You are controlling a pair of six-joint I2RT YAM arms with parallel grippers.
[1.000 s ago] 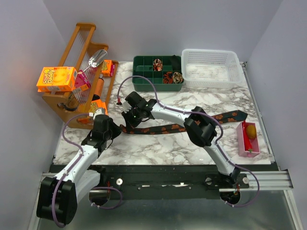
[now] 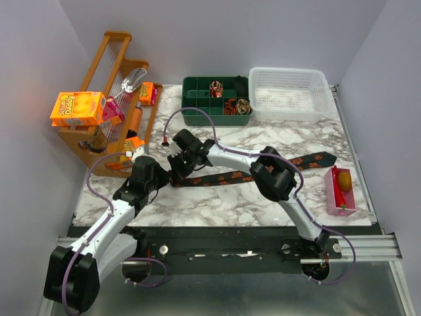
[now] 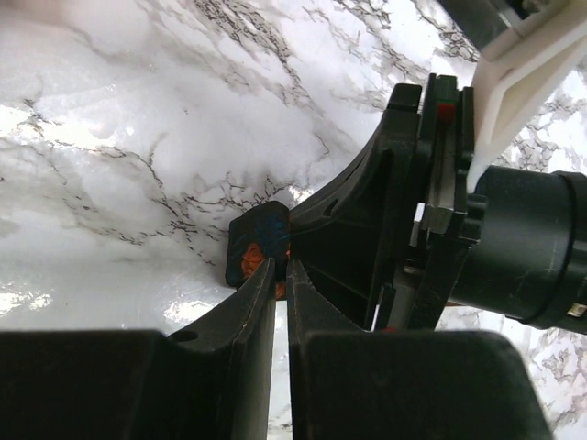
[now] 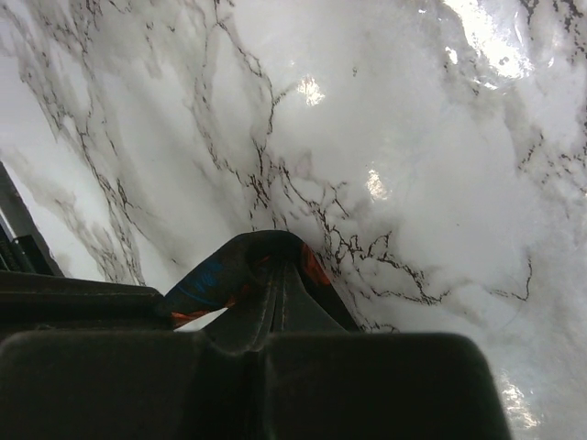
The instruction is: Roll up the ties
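A dark tie with orange figures (image 2: 217,179) stretches across the marble table from the middle left to the right. Its left end is folded up between my two grippers, seen as a small bent piece (image 3: 248,252) in the left wrist view and a folded loop (image 4: 211,280) in the right wrist view. My left gripper is at that fold, its fingertips close together; whether they pinch the cloth is unclear. My right gripper is shut, its tips down in the fold, partly hiding it.
A green divided box (image 2: 196,113) with rolled ties stands at the back, beside a white basket (image 2: 289,89). A wooden rack (image 2: 99,151) with boxes is at the left, a pink bin (image 2: 339,204) at the right. The front middle of the table is clear.
My left gripper has moved slightly right toward the right gripper, and the tie's left end is bunched closer against it. The right arm has barely moved.
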